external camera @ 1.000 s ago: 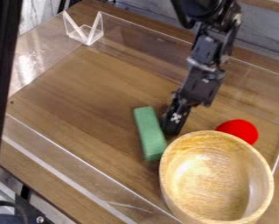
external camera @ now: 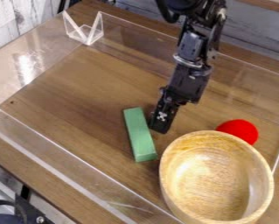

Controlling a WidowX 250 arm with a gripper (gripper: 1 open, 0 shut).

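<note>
The black arm reaches down from the top of the camera view, its gripper (external camera: 162, 119) low over the board just right of a green block (external camera: 141, 134). Whether the fingers are open or shut is hard to tell. The block lies flat on the wooden surface. A red ball (external camera: 237, 130) sits to the right, behind a large wooden bowl (external camera: 216, 201) in the lower right.
Clear low walls border the wooden board (external camera: 77, 96). A clear angular holder (external camera: 86, 30) stands at the back left. The left of the board is free.
The gripper has shifted slightly left and up from a second ago, and the green block now lies a little further left.
</note>
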